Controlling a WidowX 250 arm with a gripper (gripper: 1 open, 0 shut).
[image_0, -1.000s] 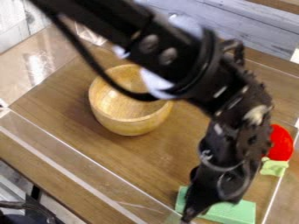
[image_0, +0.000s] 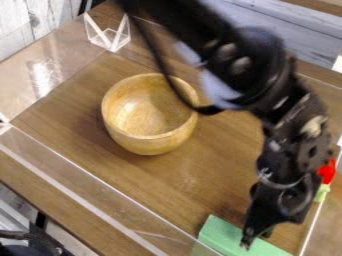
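My gripper (image_0: 254, 232) reaches down at the lower right, its fingertips over a flat light-green block (image_0: 225, 240) near the front edge. The fingers look shut, and whether anything thin is between them is hard to see through the blur. A red object (image_0: 326, 172) with pale green beneath it is partly hidden behind the arm at the right.
A wooden bowl (image_0: 144, 120) stands at left centre. A white angular object (image_0: 107, 30) is at the back left. Clear low walls edge the wooden surface (image_0: 107, 190), which is mostly free around the bowl.
The arm has shifted right, covering more of the red object. The gripper's tips have moved from the left part of the green block toward the right.
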